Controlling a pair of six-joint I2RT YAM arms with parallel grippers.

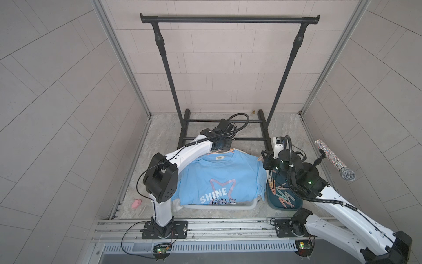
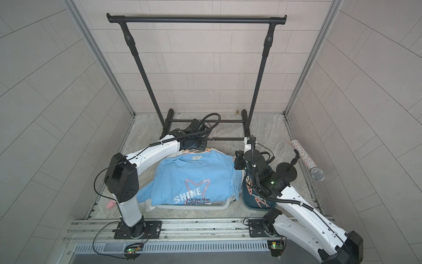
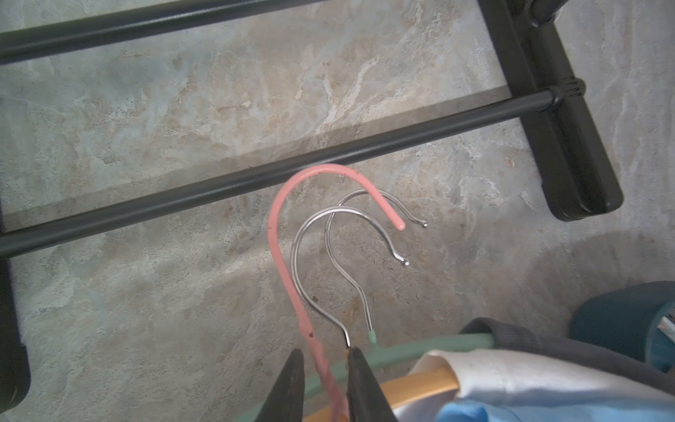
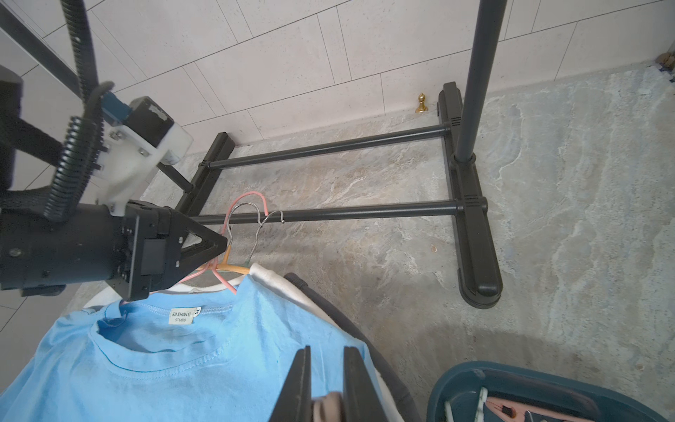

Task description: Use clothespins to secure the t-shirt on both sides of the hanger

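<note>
The light blue t-shirt lies on a hanger in a pale tray, SHINE printed on it, with more garments beneath. In the left wrist view a pink hanger hook rises beside two metal hooks, its stem passing between the fingertips of my left gripper, which stand apart above the collar end. My right gripper is over the shirt's right shoulder, shut on a pale object low between its fingers, apparently a clothespin. A teal bin of clothespins sits right of the shirt.
The black clothes rack stands behind, its base bars on the floor. A sparkly microphone is at the right wall, a small brass piece at the back wall and a small pink item at the front left.
</note>
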